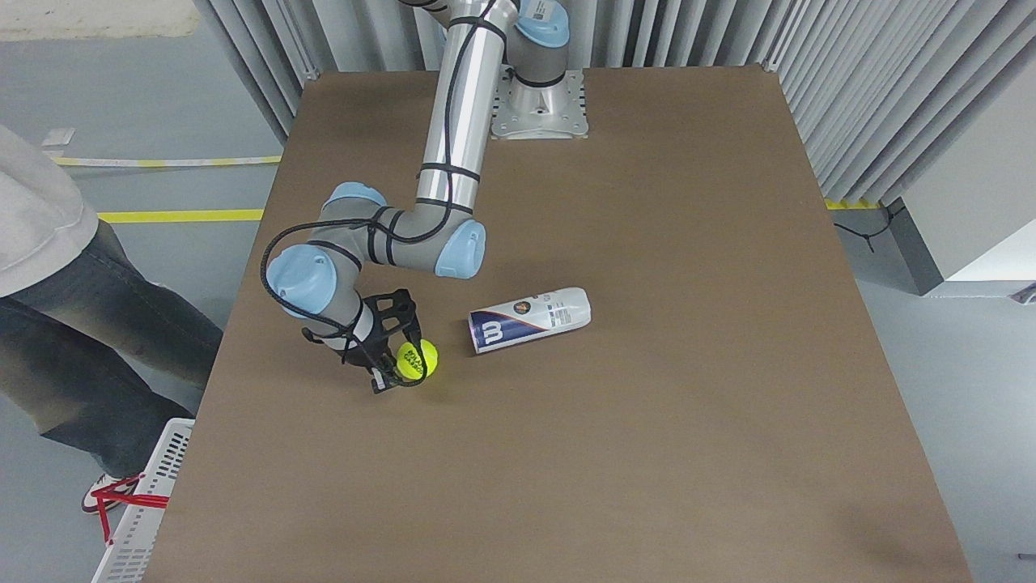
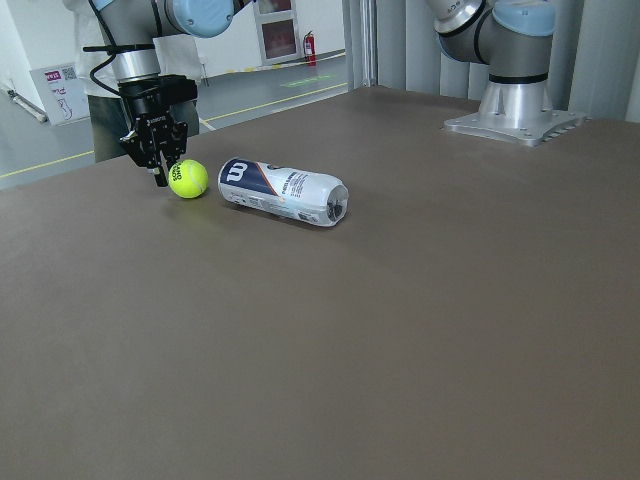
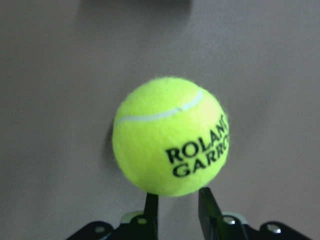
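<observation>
A yellow tennis ball [image 1: 418, 359] [image 2: 188, 179] [image 3: 170, 135] rests on the brown table just right of my gripper [image 1: 384, 379] [image 2: 165, 170]. In the wrist view the ball fills the middle, in front of the dark fingertips, which stand a small gap apart with nothing seen between them; the ball sits at their tips. A white and blue ball can [image 1: 530, 320] [image 2: 283, 193] lies on its side a short way right of the ball.
The table [image 1: 680, 408] is clear to the right and toward the front. The robot base [image 1: 539, 117] stands at the back. A person [image 1: 97, 321] is by the left edge, near a white slotted object [image 1: 141, 534].
</observation>
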